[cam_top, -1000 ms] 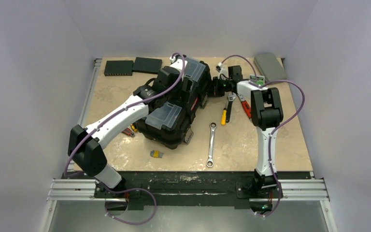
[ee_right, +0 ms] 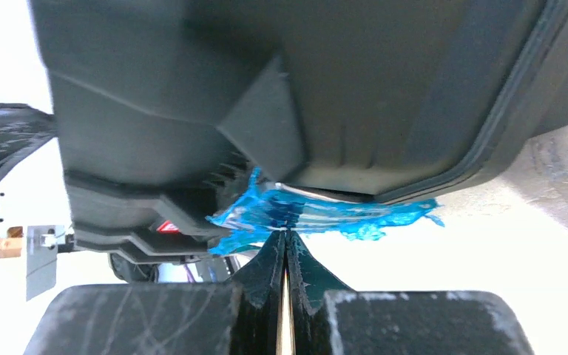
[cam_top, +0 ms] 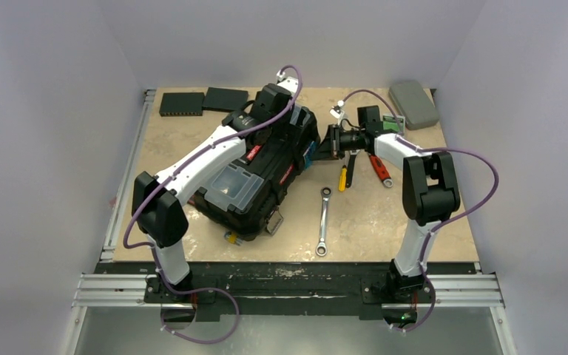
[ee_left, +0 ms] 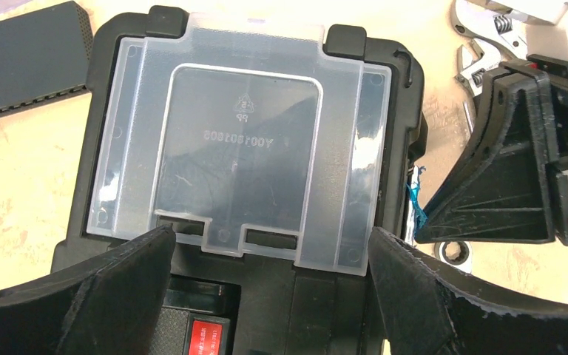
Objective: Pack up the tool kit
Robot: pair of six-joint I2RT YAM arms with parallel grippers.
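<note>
The black tool case lies diagonally across the bench, its translucent lid filling much of the left wrist view. My left gripper is open over it, nothing visible between its fingers. My right gripper is shut at the case's side, beside crumpled blue film; nothing clearly shows between its fingertips. A ratchet wrench, a yellow-handled tool and a red tool lie on the bench to the case's right.
Two dark flat cases lie at the back left, a grey case at the back right. Small tools partly show under the black case's near end. The right front of the bench is clear.
The black case has shifted toward the front left compared with a second ago. The left arm has moved toward the back right over it, and the right arm has risen and moved toward the front along its side.
</note>
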